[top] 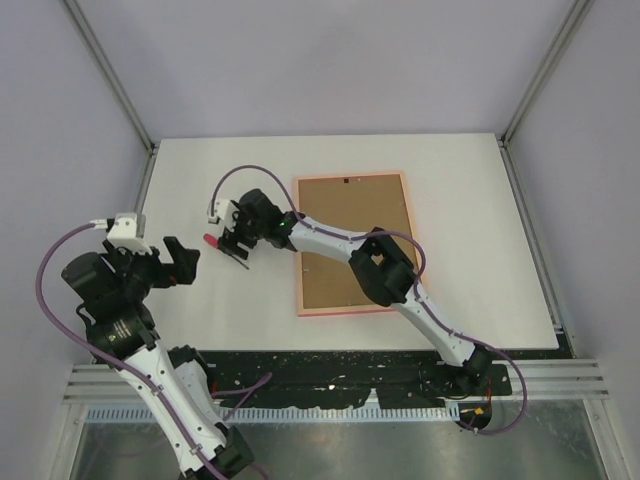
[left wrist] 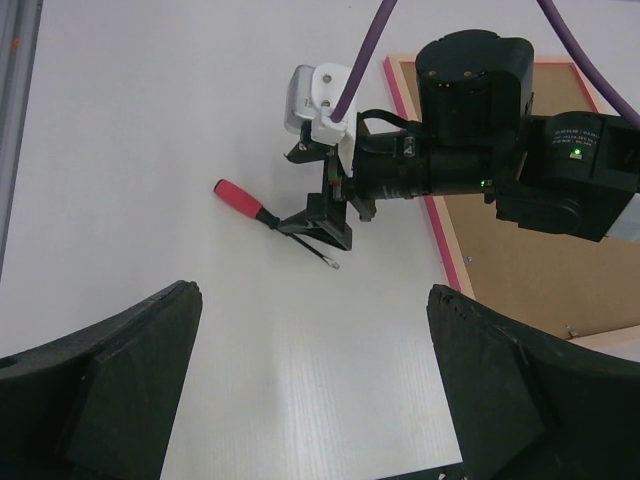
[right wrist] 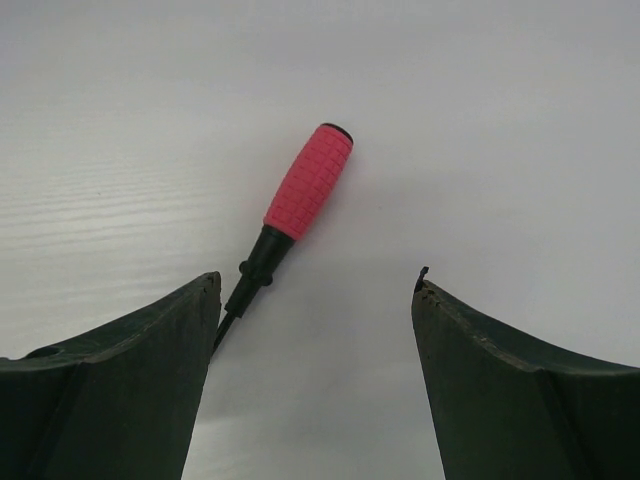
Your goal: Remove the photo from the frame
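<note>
The frame (top: 345, 285) lies flat with its brown backing up and a pink-red edge; the photo is not visible. Left of it on the white table is a screwdriver (right wrist: 309, 182) with a red handle and dark collar. My right gripper is open just over the screwdriver. Its shaft runs behind one finger (right wrist: 165, 375) in the right wrist view, and nothing is clamped. At the table's left edge, my left gripper (top: 181, 268) stands open and empty, its fingers (left wrist: 125, 385) wide apart in the left wrist view.
My right arm (top: 385, 262) reaches across the frame and hides part of its backing. The table (top: 470, 230) is bare to the right of the frame and in front of the screwdriver.
</note>
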